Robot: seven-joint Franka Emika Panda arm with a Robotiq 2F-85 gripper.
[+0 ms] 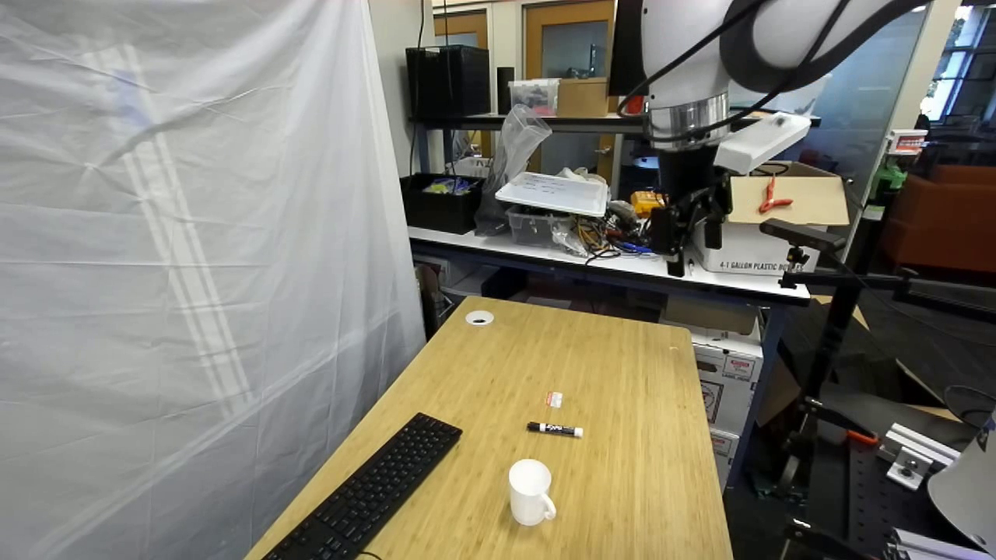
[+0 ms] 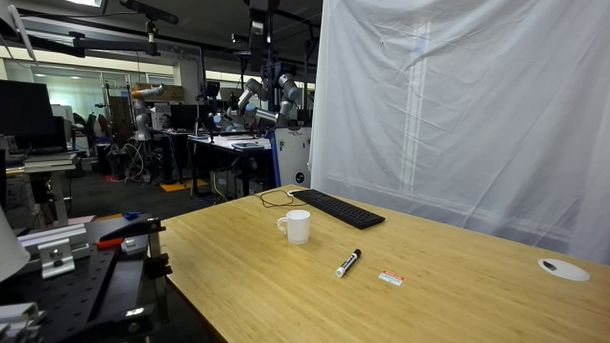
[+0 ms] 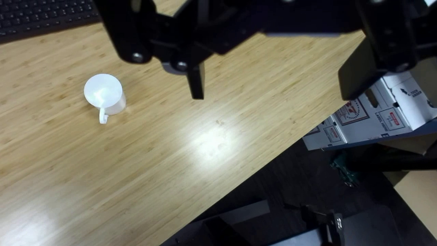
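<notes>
A white mug (image 1: pixel 529 491) stands upright on the wooden table, its handle turned toward the table's right side in exterior view 1. Behind it lies a black-and-white marker (image 1: pixel 555 429), which exterior view 2 shows on its side near a small red-and-white label (image 2: pixel 391 277). High above the table, well apart from both, my gripper (image 1: pixel 686 264) hangs open and empty. In the wrist view the gripper has its fingers wide apart over bare tabletop, with the mug (image 3: pixel 104 94) off to the left. The marker is not visible there.
A black keyboard (image 1: pixel 369 490) lies along the table's curtain side, its cable trailing at one end. At the far end is a round white grommet (image 1: pixel 478 318). A cluttered shelf bench (image 1: pixel 597 261) stands beyond the table. Much of the tabletop (image 1: pixel 616 355) is bare.
</notes>
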